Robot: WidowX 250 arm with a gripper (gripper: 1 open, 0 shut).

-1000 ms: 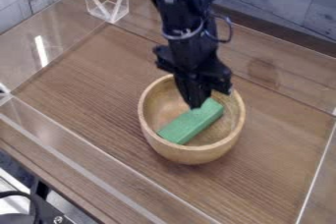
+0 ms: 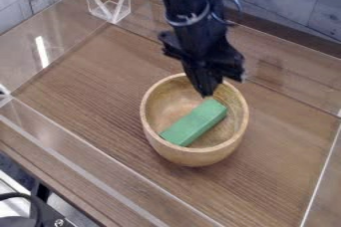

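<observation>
A green rectangular block (image 2: 193, 121) lies diagonally inside a round tan bowl (image 2: 170, 146) at the centre of the wooden table. The dark blue gripper (image 2: 200, 77) is over the bowl's back part, above the block and apart from it. Its lower tip is dark and blurred, so whether it is open or shut cannot be made out.
A clear plastic holder (image 2: 110, 7) stands at the back left near the table's edge. The wooden table (image 2: 74, 92) is clear to the left and right of the bowl. Dark space lies beyond the lower left corner.
The gripper was lower at the bowl about a second ago and has since risen. The block and bowl look unmoved.
</observation>
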